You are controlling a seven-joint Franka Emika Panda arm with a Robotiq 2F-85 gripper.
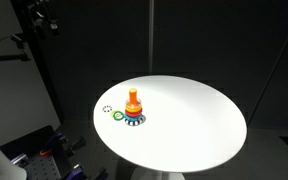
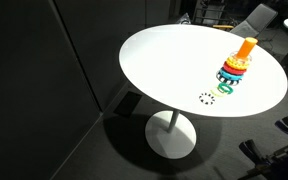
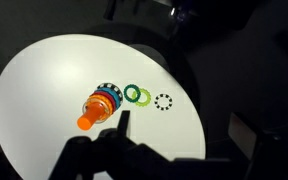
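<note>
A ring-stacking toy (image 1: pixel 133 108) with an orange post and colored rings stands upright on the white round table (image 1: pixel 194 115), near its left edge in exterior view 1. Beside it lie three loose rings: a green ring (image 3: pixel 132 93), a yellow-green ring (image 3: pixel 143 97) that it partly overlaps, and a black-and-white ring (image 3: pixel 163 102) farther from the toy. My gripper (image 2: pixel 267 140) hangs off the table's edge, apart from all of these. Its dark fingers (image 3: pixel 124 125) are spread wide, and nothing shows between them.
Most of the tabletop is bare, with wide free room beyond the toy. A single pedestal (image 2: pixel 171 135) carries the table. Dark curtains (image 1: pixel 94 60) and floor surround it, and a chair (image 2: pixel 254 22) stands behind in exterior view 2.
</note>
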